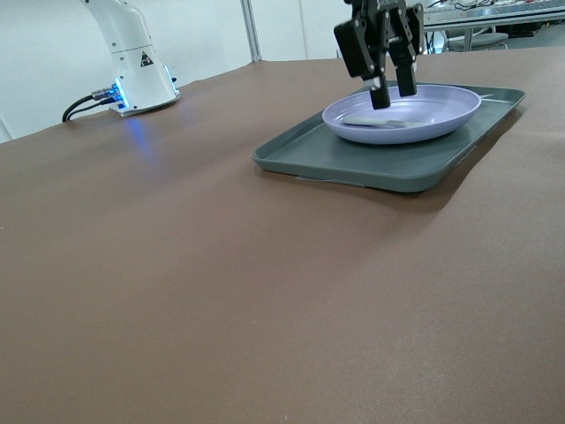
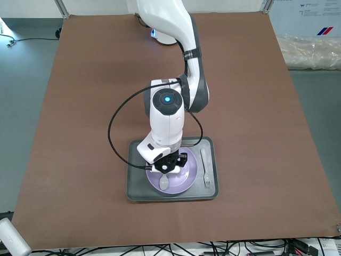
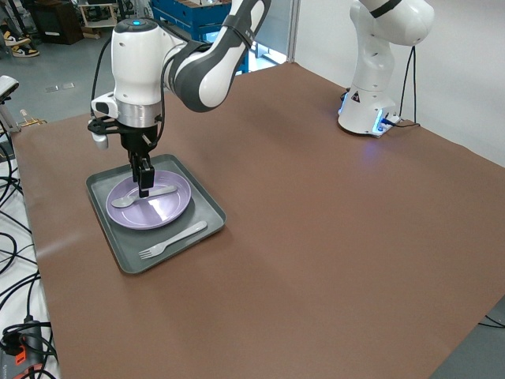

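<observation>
A grey tray [image 3: 177, 249] holds a lavender plate [image 3: 162, 214] and, beside it, a white fork [image 2: 207, 178]. A white spoon [image 3: 124, 200] lies on the plate. My black gripper [image 1: 394, 97] hangs low over the plate, pointing down, its two fingers apart in the top view, with no object visible between them. In the right view its tips are at the spoon's handle; whether they touch it I cannot tell. In the left view the wrist hides much of the gripper.
The brown table [image 3: 331, 260] is clear around the tray. The base of my white arm [image 3: 371, 103] stands at the far side of the table. Cables run along the near edge.
</observation>
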